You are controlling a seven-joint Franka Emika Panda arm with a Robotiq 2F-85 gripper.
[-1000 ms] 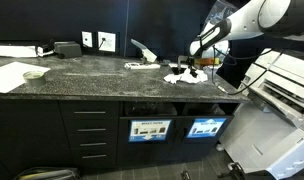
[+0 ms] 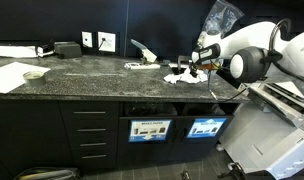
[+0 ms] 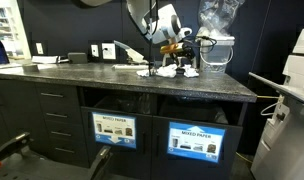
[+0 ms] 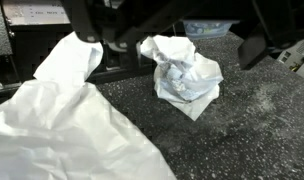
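In the wrist view my gripper stands open, its dark fingers (image 4: pixel 254 50) wide apart at the top of the picture. Below and between them, a crumpled white paper (image 4: pixel 192 84) rests on the dark speckled countertop, apart from the fingers as far as I can tell. A larger white sheet, creased and loose (image 4: pixel 67 135), fills the lower left. Exterior view 1 has the gripper (image 2: pixel 200 70) low over the white papers (image 2: pixel 180 78) near the counter's back. In exterior view 2 the papers (image 3: pixel 170 71) lie beneath the arm, partly hidden.
The countertop (image 2: pixel 102 88) is mostly bare to the left. A roll of tape (image 2: pixel 33 74) and flat sheets lie at its far left. Bins labelled "mixed paper" (image 3: pixel 195 141) stand below the counter. A clear bag-lined container (image 3: pixel 216 52) is behind the arm.
The arm's wrist has shifted slightly to the right in exterior view 1, and its upper links have swung down and are more in view. The papers look unmoved.
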